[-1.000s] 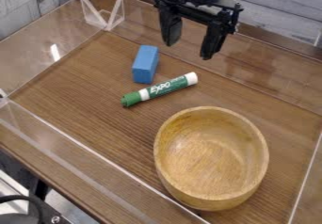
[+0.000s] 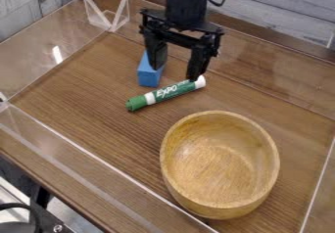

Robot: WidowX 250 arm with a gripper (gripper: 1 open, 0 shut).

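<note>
My black gripper (image 2: 175,53) hangs open above the middle back of the wooden table, its fingers just behind a white-and-green Expo marker (image 2: 167,94) lying diagonally. A blue block (image 2: 149,72) sits left of the gripper, partly behind its left finger. Nothing shows held between the fingers.
A large empty beige bowl (image 2: 217,168) fills the front right. The table (image 2: 78,119) is clear on the left and at the back right, with clear edging along its sides. A black cable lies at the bottom left corner.
My gripper has moved down and toward the left, closer to the blue block and the marker. The objects on the table look unmoved.
</note>
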